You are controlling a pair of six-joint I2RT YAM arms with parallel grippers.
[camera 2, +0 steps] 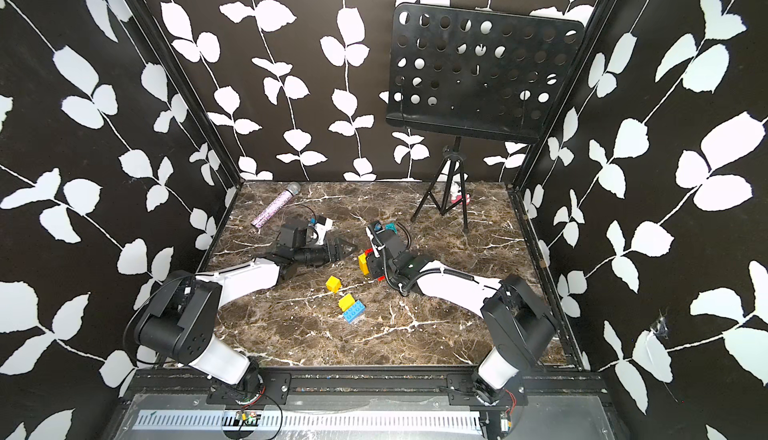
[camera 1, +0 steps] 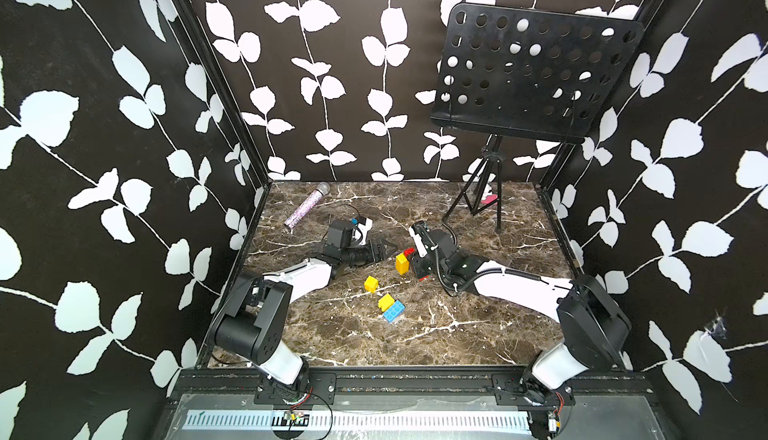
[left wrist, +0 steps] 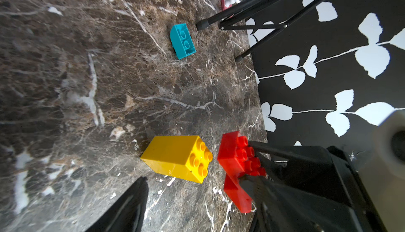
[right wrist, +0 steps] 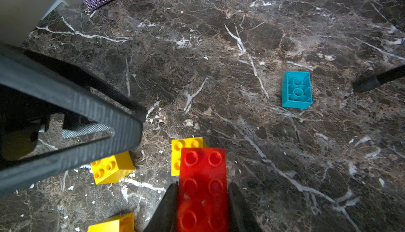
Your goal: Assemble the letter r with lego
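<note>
My right gripper is shut on red bricks (left wrist: 230, 152), studs showing, held beside and partly in front of an upright yellow brick (left wrist: 168, 156). My left gripper (camera 1: 382, 249) stands open just left of that yellow brick, its fingers empty in the left wrist view. Near the front of the work area, a small yellow brick (camera 1: 371, 284) lies apart from another yellow brick (camera 1: 385, 302), which touches a light blue brick (camera 1: 393, 312). A teal brick (right wrist: 297, 89) lies behind the red bricks, studs down.
A music stand (camera 1: 536, 72) rises at the back right, its tripod legs near the teal brick. A pink glittery microphone (camera 1: 305, 204) lies at the back left. The front right of the marble table (camera 1: 448, 336) is clear.
</note>
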